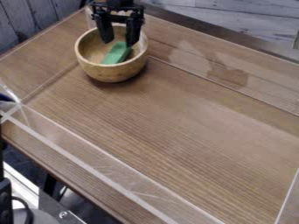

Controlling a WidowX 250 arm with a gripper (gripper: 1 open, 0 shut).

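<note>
A wooden bowl (111, 72) stands at the back left of the table, with a green object (115, 54) lying inside it. My black gripper (119, 35) is over the bowl, open, its two fingers spread apart above and around the far part of the green object, reaching into the bowl's top. I cannot tell whether the fingers touch it.
The wooden table (187, 140) is clear to the right of and in front of the bowl. A grey plank wall (233, 17) runs along the back. Clear tape crosses the front left corner.
</note>
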